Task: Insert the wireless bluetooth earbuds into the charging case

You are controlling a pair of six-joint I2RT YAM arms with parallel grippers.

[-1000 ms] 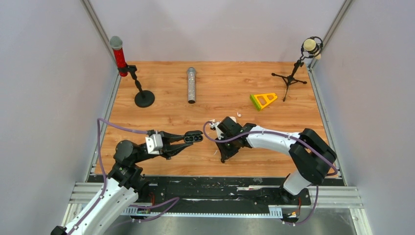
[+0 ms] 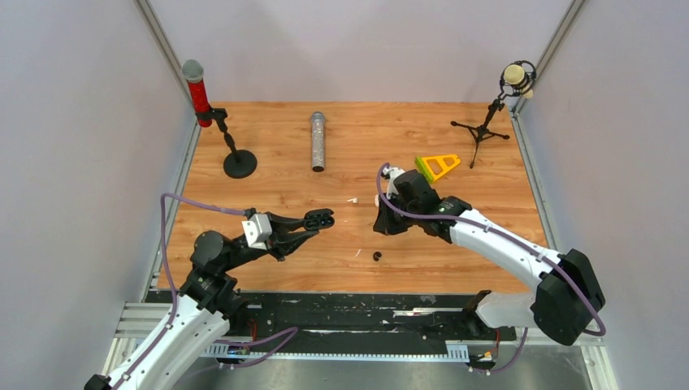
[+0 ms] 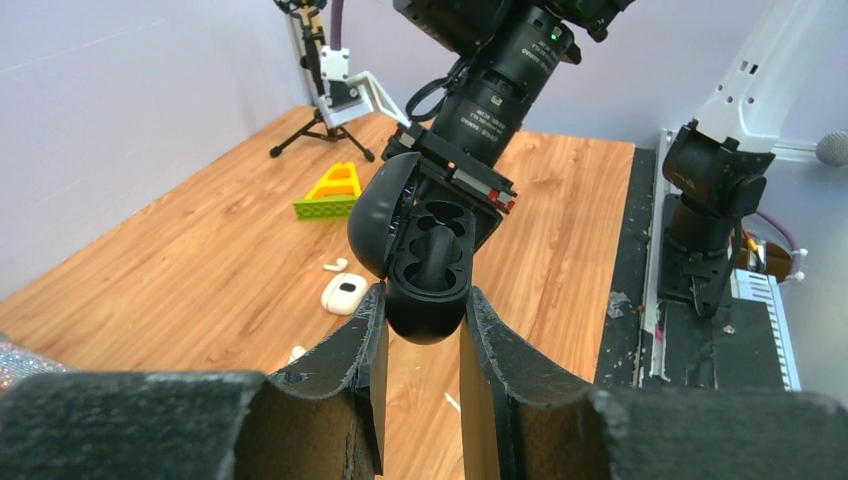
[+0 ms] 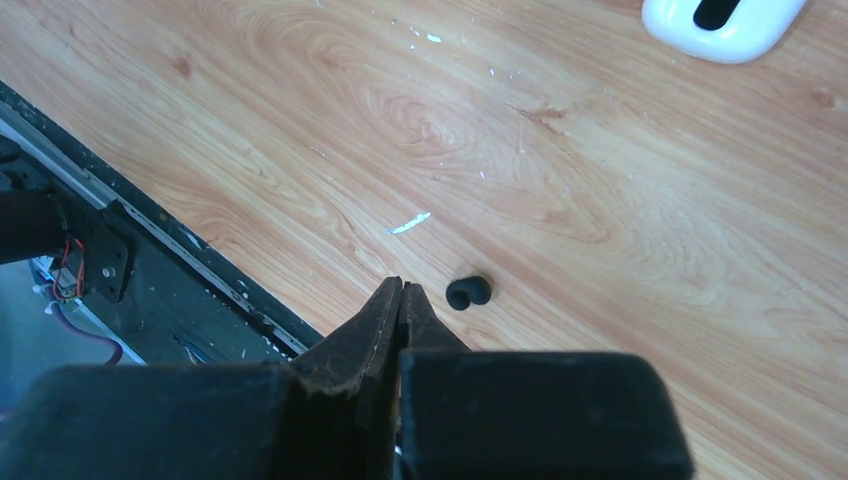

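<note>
An open black charging case [image 3: 425,300] is held by my left gripper [image 2: 313,226], shut on it, lid up and slots showing in the left wrist view. On the table below my right gripper lies a black earbud [image 4: 468,292], close beside its fingertips in the right wrist view and near the front edge [image 2: 377,256]. The right gripper is shut, nothing seen between its fingers. A white case [image 3: 344,292] with small white pieces [image 3: 334,265] lies farther back on the table.
A silver microphone [image 2: 318,138] lies at the back middle. A red microphone on a stand [image 2: 198,97] is back left, a yellow-green stand [image 2: 431,169] and a tripod microphone [image 2: 513,77] back right. The front table middle is mostly clear.
My right arm has risen and moved back and rightward, away from the black earbud, which now shows on the table. The left arm has shifted very slightly.
</note>
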